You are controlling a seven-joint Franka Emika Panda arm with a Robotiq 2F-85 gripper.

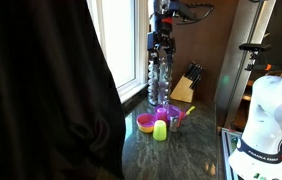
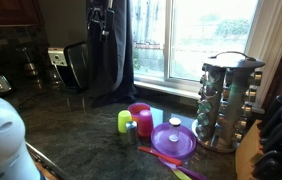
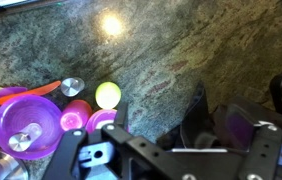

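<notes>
My gripper (image 1: 161, 48) hangs high above the counter in exterior view 1, pointing down. Its two fingers appear spread apart in the wrist view, with nothing seen held between them. Below stand a yellow-green cup (image 1: 160, 130), a pink cup (image 2: 145, 123) and a purple plate (image 2: 185, 144). A small silver-topped shaker (image 2: 175, 124) rests on that plate, while a dark metal shaker (image 2: 132, 132) stands beside the yellow-green cup. Behind the cups sits a pink-and-orange bowl (image 1: 145, 124). Red and purple-handled utensils (image 2: 159, 155) lie along the plate's near edge.
A tall rotating spice rack (image 2: 221, 105) and a knife block (image 1: 186, 86) stand by the window. Black curtain (image 1: 51, 80) hangs at one side. Toward the front the dark counter (image 1: 186, 160) is bare.
</notes>
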